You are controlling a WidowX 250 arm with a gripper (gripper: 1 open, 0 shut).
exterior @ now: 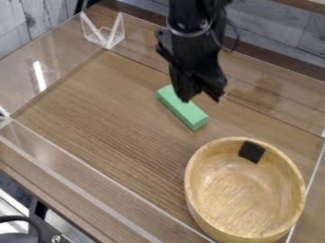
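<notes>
My black gripper (187, 92) hangs over the upper middle of the wooden tray, with its fingertips just above and behind a green block (183, 109). It looks shut, with nothing visible between its fingers. The green block lies flat on the wood, angled from upper left to lower right.
A tan oval bowl (241, 204) sits at the lower right, with a black piece (252, 152) at its back rim. A clear plastic piece (105, 30) is at the back left. The left and middle of the wooden floor (89, 123) are clear.
</notes>
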